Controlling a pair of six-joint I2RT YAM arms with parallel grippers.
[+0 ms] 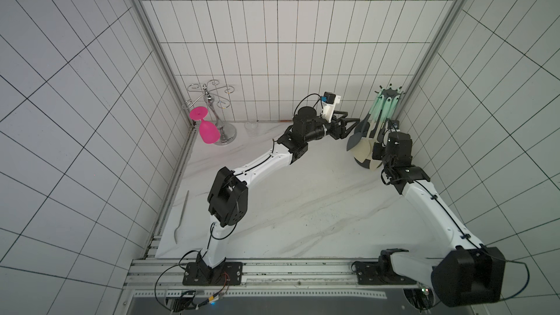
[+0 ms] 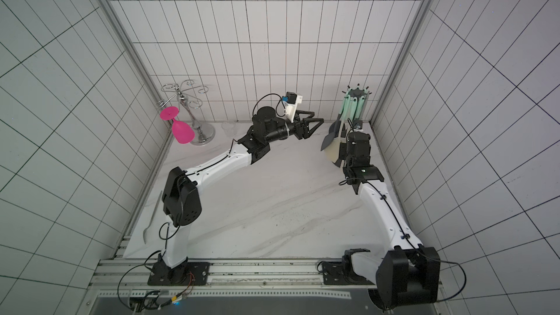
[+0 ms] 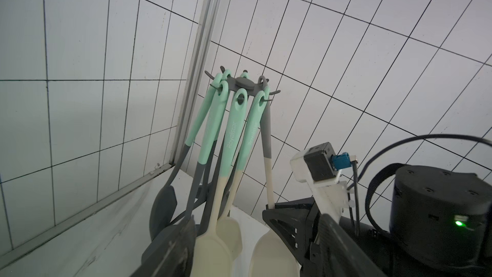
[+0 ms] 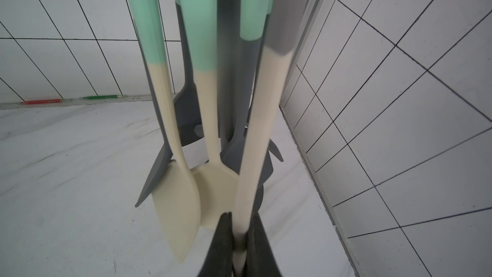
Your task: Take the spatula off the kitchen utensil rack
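Note:
A cluster of utensils hangs from the grey-topped rack in the back right corner. One has a grey upper handle and a cream shaft; its cream head shows in the left wrist view. My right gripper is shut around this shaft, low down. The other handles are mint green; which of them all is the spatula is hard to tell. In the top left view my left gripper points at the cluster from the left, partly open, with nothing between its fingers.
A chrome stand with a pink goblet is at the back left. A thin pale utensil lies along the left edge. The tabletop's middle and front are clear; tiled walls close off the back and sides.

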